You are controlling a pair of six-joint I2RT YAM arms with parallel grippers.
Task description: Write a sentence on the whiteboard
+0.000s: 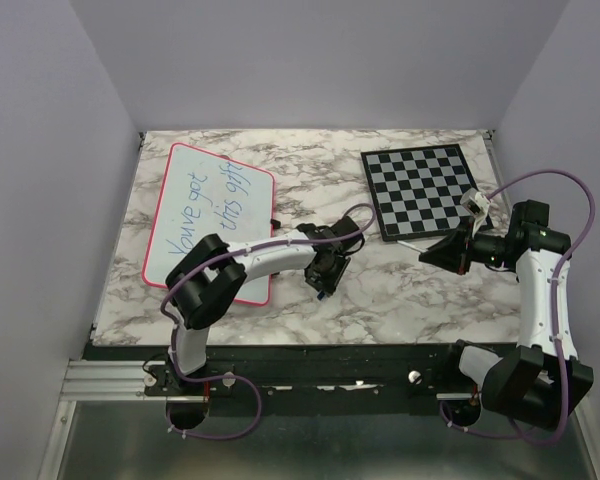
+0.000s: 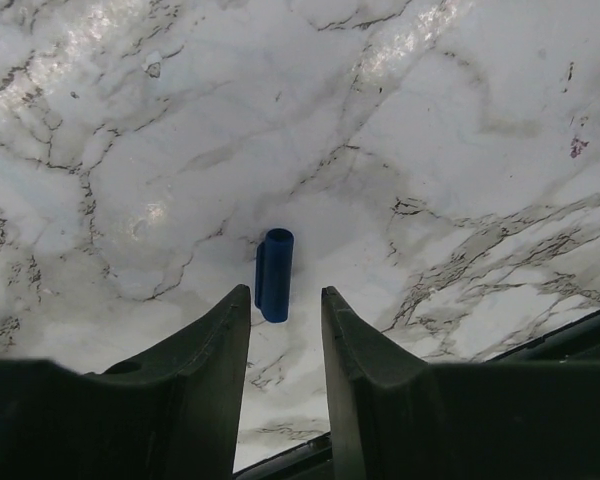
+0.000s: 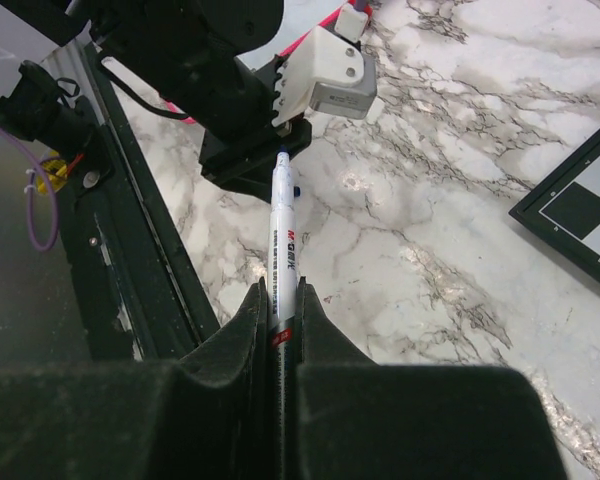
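The whiteboard [image 1: 210, 220] at the left bears blue writing, "You've got" and a second line. A blue marker cap [image 2: 277, 275] lies on the marble, just beyond the fingertips of my left gripper, which is part open and pointing down over it with nothing between its fingers. My right gripper, held over the table at the right, is shut on a white marker [image 3: 283, 225] pointing left.
A black-and-white checkered board [image 1: 419, 192] lies at the back right. The marble front between the two arms is clear, ending at a dark table edge [image 1: 380, 355].
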